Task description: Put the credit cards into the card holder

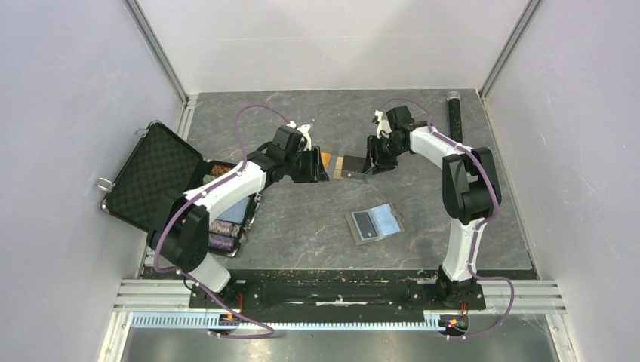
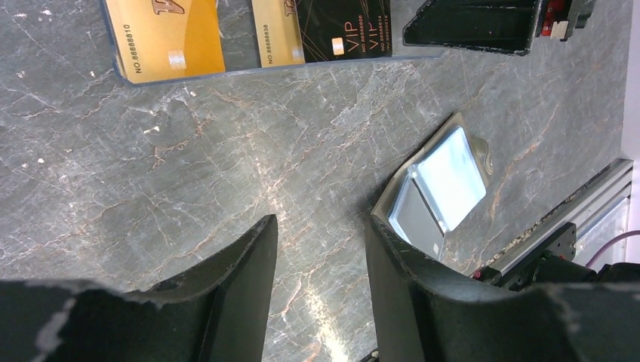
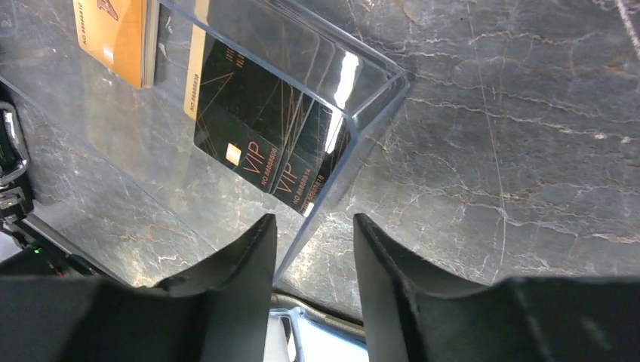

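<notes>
A clear acrylic tray (image 3: 377, 83) holds gold cards (image 2: 166, 41) and black VIP cards (image 2: 344, 26) at the back middle. My right gripper hangs over the tray's end beside the black cards, its fingers apart with the clear wall and bare table visible behind the gap. My left gripper is open over bare table, left of the tray in the top view. The card holder (image 1: 375, 223) lies on the front middle of the table, with a light blue side and a grey side.
An open black case (image 1: 151, 177) with colourful items lies at the left. A black cylinder (image 1: 453, 117) lies at the back right. The table between tray and card holder is clear.
</notes>
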